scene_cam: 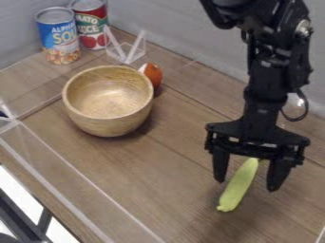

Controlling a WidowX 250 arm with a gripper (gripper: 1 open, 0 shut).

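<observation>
My black gripper (248, 166) hangs open over the right part of the wooden table, its two fingers to either side of the upper part of a pale green, elongated object (234, 193). That object lies on the tabletop, its near end pointing toward the front and slightly left. Whether the fingertips touch the table or the object I cannot tell.
A wooden bowl (108, 111) stands at left, with a round orange-red object (150, 74) behind it. Two cans (59, 38) and a clear plastic item (124, 47) are at the back left. The table's middle is clear.
</observation>
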